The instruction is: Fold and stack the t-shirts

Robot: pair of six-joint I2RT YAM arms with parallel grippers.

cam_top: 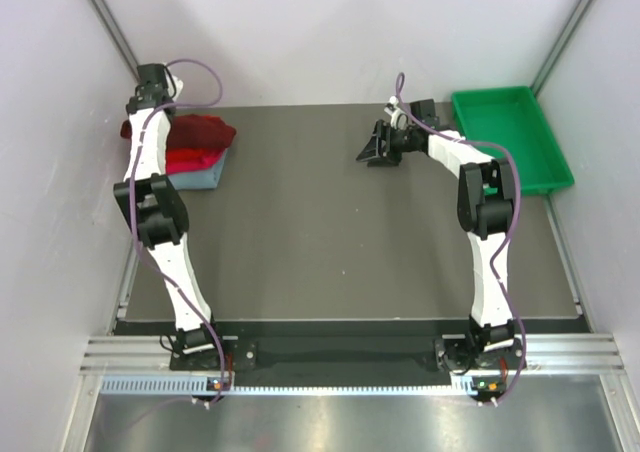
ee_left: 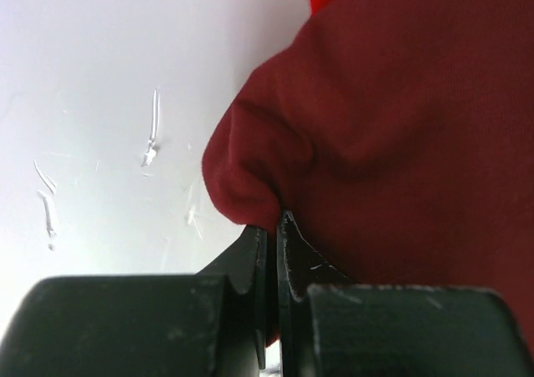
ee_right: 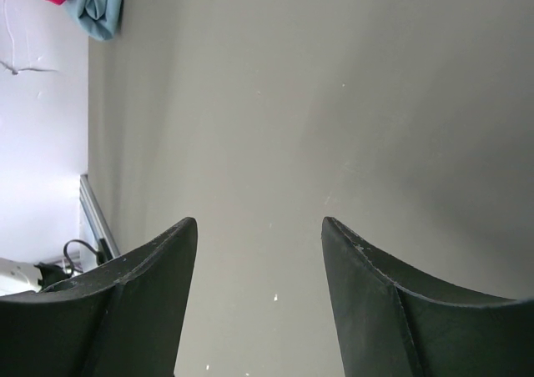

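At the back left of the table a dark red shirt (cam_top: 205, 132) lies on top of a bright red one (cam_top: 190, 160), with a light blue folded shirt (cam_top: 200, 178) beneath. In the left wrist view, my left gripper is shut on a bunched edge of the dark red shirt (ee_left: 375, 143). From above, the left arm covers part of the pile. My right gripper is open over bare table, its fingers (ee_right: 171, 260) well apart and empty. The pile's blue corner (ee_right: 100, 6) shows at the upper left of the right wrist view.
A green bin (cam_top: 510, 137), empty, stands at the back right behind the right arm. White walls enclose the left, back and right sides, the left one close to the pile. The grey table (cam_top: 290, 212) is clear across its middle and front.
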